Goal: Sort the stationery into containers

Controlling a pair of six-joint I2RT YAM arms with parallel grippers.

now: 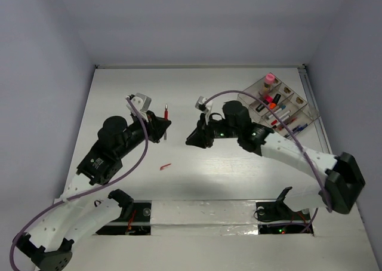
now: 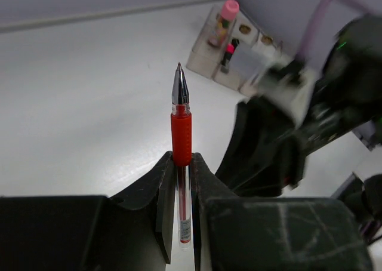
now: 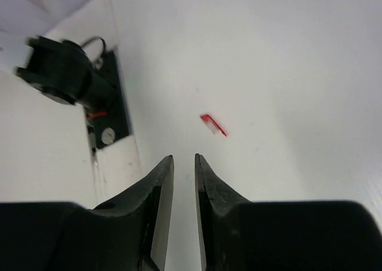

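Observation:
Upright between the fingers of my left gripper (image 1: 164, 128) is a pen (image 2: 181, 134) with a red grip, a silver tip pointing up and a clear lower barrel. That gripper is shut on it. My right gripper (image 1: 200, 141) is over the middle of the table, apart from the pen; its fingers stand a narrow gap apart, with nothing seen between them. A small red item (image 1: 165, 166) lies on the table below the pen; in the right wrist view this red item (image 3: 213, 124) has a pale, clear-looking middle. A compartmented container (image 1: 249, 102) holds several stationery items at the back right.
In the container stand a pink-capped bottle (image 1: 268, 83) and several pens and markers. The white table (image 1: 143, 89) is otherwise bare at the back and around the small red item. Both arms reach in from the front corners, their purple cables arching above the table.

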